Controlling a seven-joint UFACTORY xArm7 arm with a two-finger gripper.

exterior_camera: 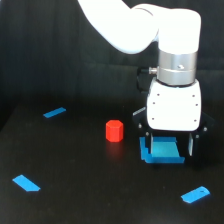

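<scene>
My gripper (169, 150) points straight down over a small blue square tray (147, 158) at the right. Its two thin dark fingers stand wide apart, one near each side of the tray, so it looks open. Between them a lighter blue patch (165, 148) shows inside the tray; whether it is the tray's floor or a separate thing, I cannot tell. The white gripper body hides the tray's back. A red block (114, 131) lies on the dark table, left of the tray and apart from it.
Blue tape strips mark the black table: one at the back left (55, 112), another at the front left (26, 183), a third at the front right (195, 195). The front middle and left of the table are clear.
</scene>
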